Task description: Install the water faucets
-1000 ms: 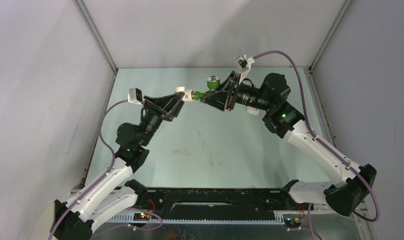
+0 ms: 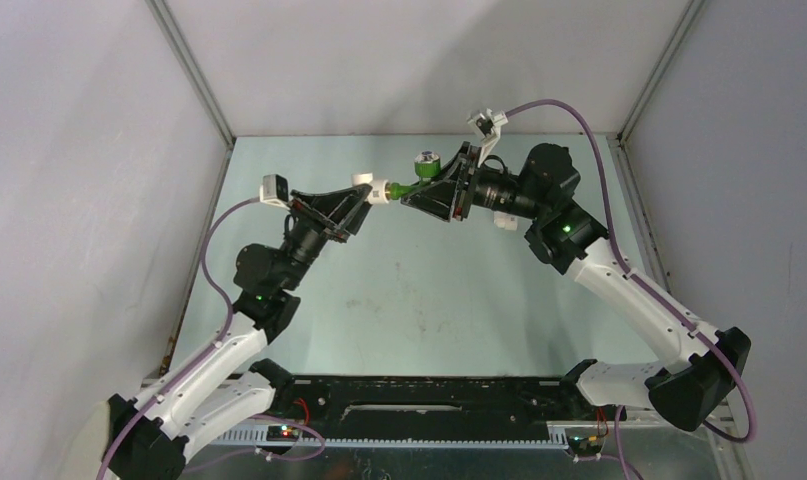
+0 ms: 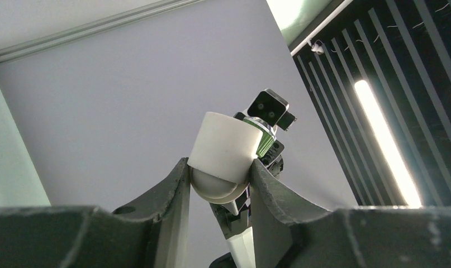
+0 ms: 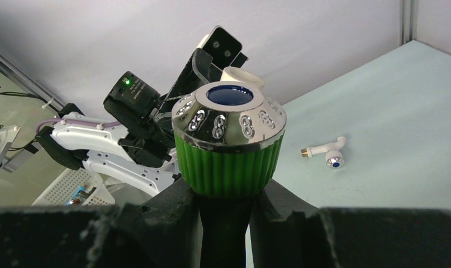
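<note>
In the top view, my left gripper (image 2: 368, 192) is shut on a white pipe fitting (image 2: 378, 191) above the table. The left wrist view shows this white fitting (image 3: 226, 145) pinched between both fingers, its lower end rounded. My right gripper (image 2: 411, 194) is shut on a green faucet (image 2: 427, 165) with a ribbed knob. Up close in the right wrist view, the green knob (image 4: 228, 167) has a chrome top and blue centre, and it hides the held part. The faucet's end meets the fitting's opening in line; how deep it sits inside cannot be told.
Another faucet, white with a chrome and blue knob (image 4: 335, 161) and a brass thread, lies on the table (image 4: 402, 106). From above it is partly hidden by the right arm. Most of the tabletop is bare. A white basket (image 4: 72, 187) stands beyond the left arm.
Over the last second the left gripper and white fitting have shifted very slightly right. The right gripper stays almost in place, and both grips look the same.
</note>
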